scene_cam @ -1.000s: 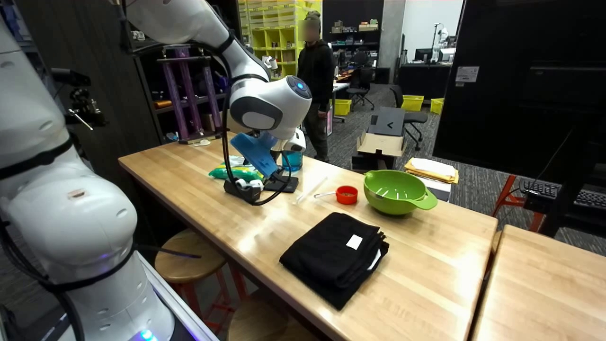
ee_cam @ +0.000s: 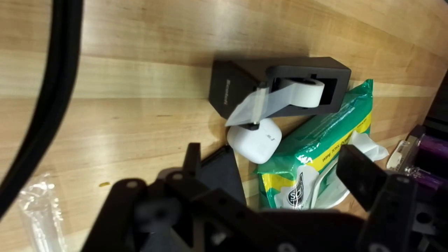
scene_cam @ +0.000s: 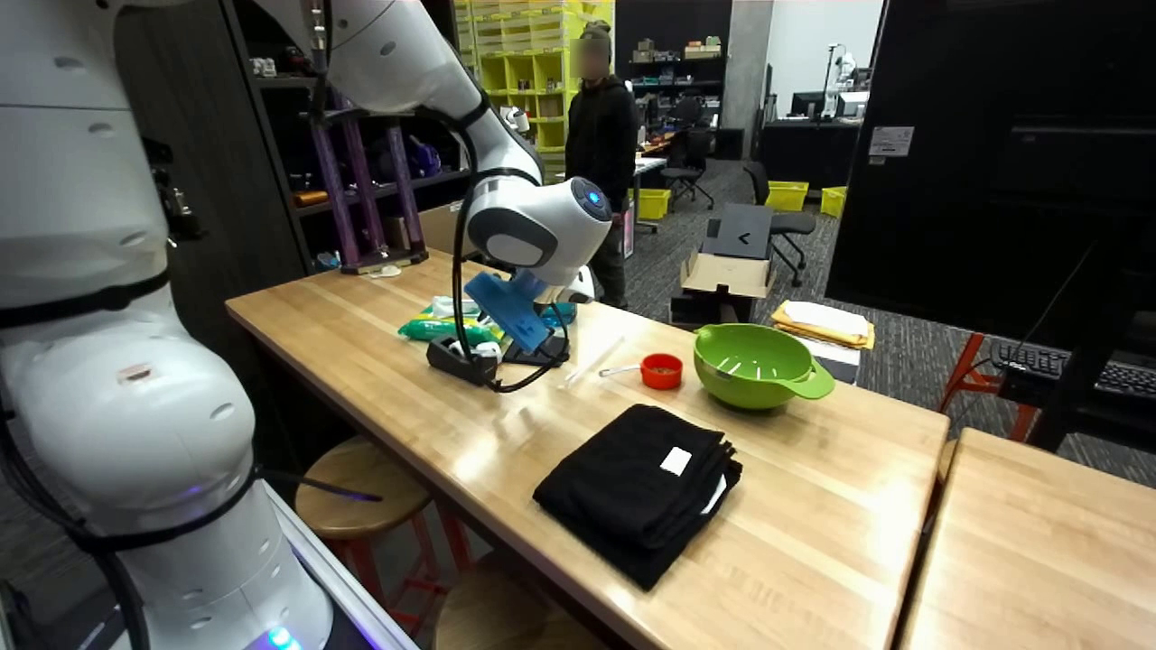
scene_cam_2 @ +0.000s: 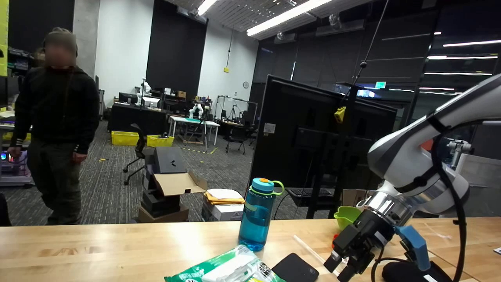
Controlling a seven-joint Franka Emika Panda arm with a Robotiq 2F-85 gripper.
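Observation:
My gripper stands open above the table, with its dark fingers spread and nothing held between them. Past the fingertips in the wrist view lie a black tape dispenser [ee_cam: 245, 71] with a white roll, a small rounded white case [ee_cam: 255, 142] touching or close to it, and a green and yellow wipes pack [ee_cam: 321, 130]. A flat black object [ee_cam: 224, 172] shows partly behind the left finger. From the second exterior view, the gripper [scene_cam_2: 339, 270] points down beside that flat black object [scene_cam_2: 296, 269].
A teal bottle [scene_cam_2: 256, 216] stands near the wipes. Further along are a clear tube [scene_cam: 593, 363], a red measuring cup [scene_cam: 661, 372], a green colander [scene_cam: 748, 366] and folded black cloth [scene_cam: 645, 487]. A black cable loops beside the wrist. The table's near right is clear.
In the first exterior view, the arm and gripper have shifted right and a little lower. The objects on the table look unmoved.

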